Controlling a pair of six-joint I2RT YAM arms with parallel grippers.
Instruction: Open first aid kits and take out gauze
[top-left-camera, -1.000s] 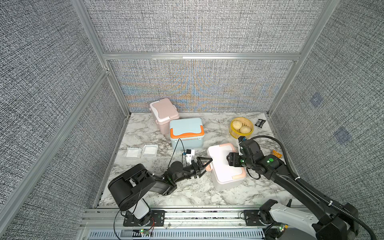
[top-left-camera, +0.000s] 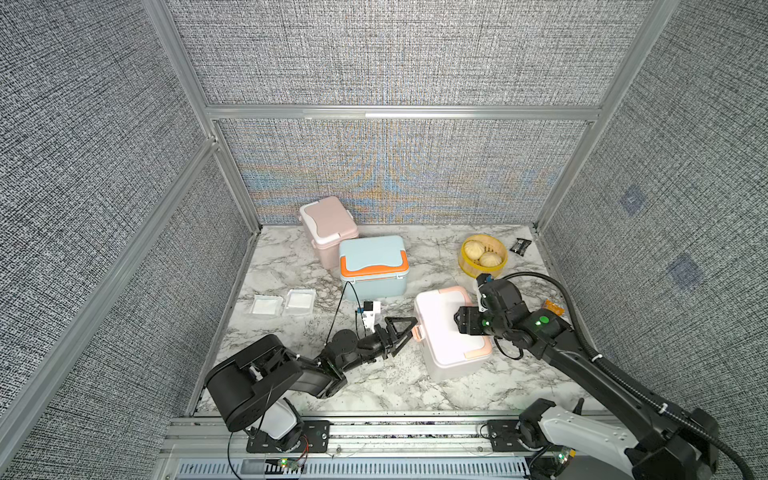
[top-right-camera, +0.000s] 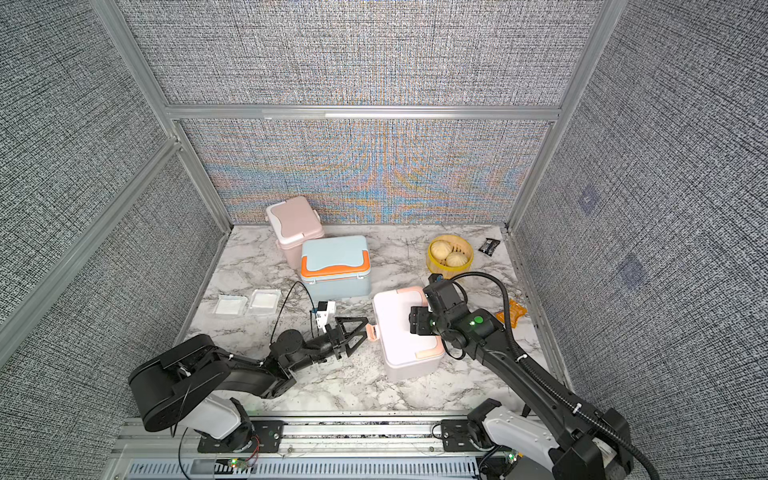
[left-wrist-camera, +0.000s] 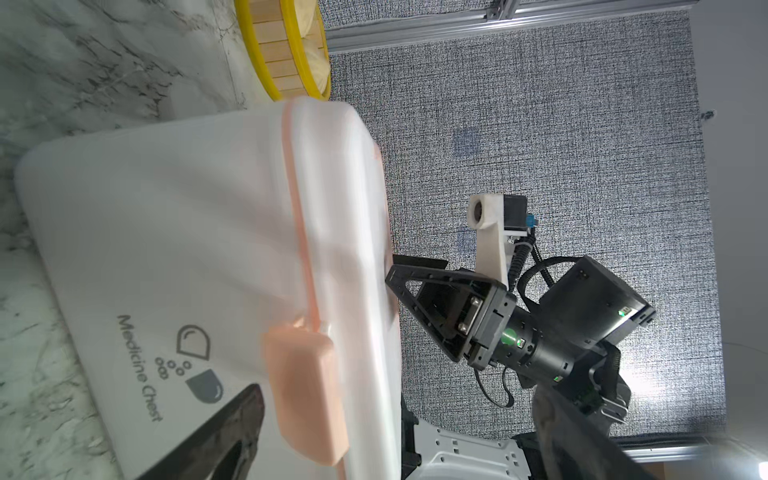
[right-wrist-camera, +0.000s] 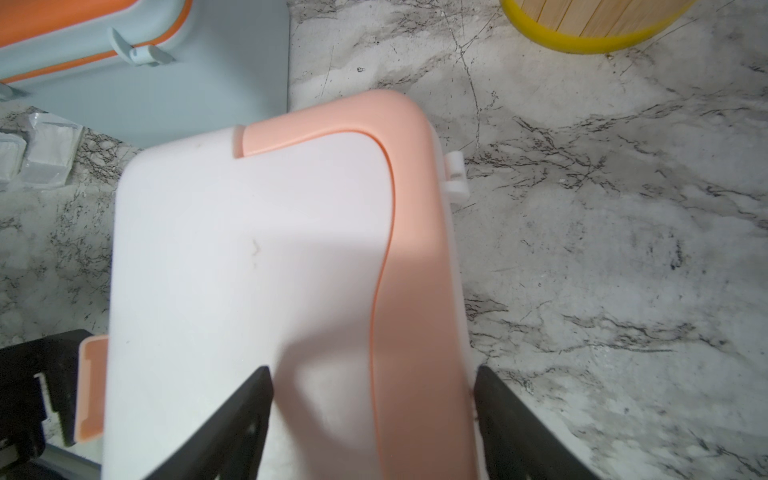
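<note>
A white first aid kit (top-left-camera: 445, 328) with a salmon handle band stands at the table's front middle, its lid down. Its salmon latch (left-wrist-camera: 302, 392) sticks out from the side wall, above the "Medicine Chest" print. Facing that latch is my left gripper (top-right-camera: 357, 337), open, its blurred fingers (left-wrist-camera: 228, 436) wide apart with nothing held. My right gripper is over the lid from the right, fingers apart, one above the white panel and one near the band's outer edge. Whether it touches the lid I cannot tell. Two white gauze packs (top-left-camera: 301, 301) lie at left.
Behind stand a light-blue kit (top-left-camera: 373, 268) with an orange handle and a pink kit (top-left-camera: 328, 228), both lids down. A yellow-rimmed steamer (top-left-camera: 464, 268) with buns sits back right, near a black packet (top-left-camera: 521, 246). An orange item (top-right-camera: 517, 312) lies at right. The front left table is bare.
The left arm has drawn back slightly to the left, its fingertips farther from the kit's latch. The right arm and the kit look unmoved.
</note>
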